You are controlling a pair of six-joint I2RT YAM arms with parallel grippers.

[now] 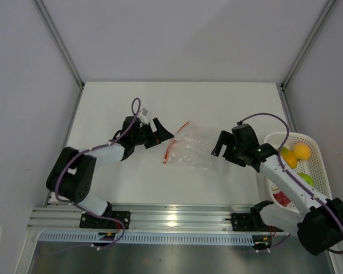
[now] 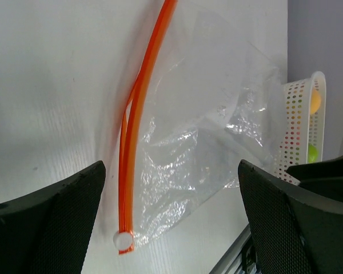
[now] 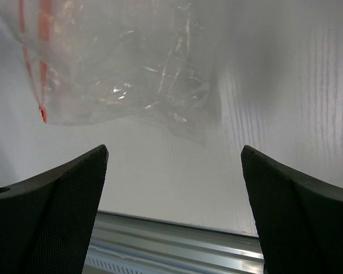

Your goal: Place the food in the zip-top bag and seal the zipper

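The clear zip top bag point(image 1: 194, 147) lies flat and looks empty, its orange zipper edge point(image 2: 136, 108) toward the left arm. In the left wrist view the zipper strips part slightly, with a round slider point(image 2: 123, 241) at the near end. My left gripper point(image 1: 163, 130) is open just left of the zipper, nothing between its fingers. Open and empty, my right gripper point(image 1: 219, 151) hangs by the bag's closed right end. The food sits in the white basket point(image 1: 320, 185) at the right: an orange point(image 1: 300, 150), a mango-like yellow fruit point(image 1: 288, 157), a green fruit point(image 1: 304, 179) and red fruit point(image 1: 281, 198).
The white table point(image 1: 140, 182) is bare around the bag. A metal rail point(image 1: 171, 214) runs along its front edge, grey walls behind and at both sides. My right forearm crosses over the basket's left side.
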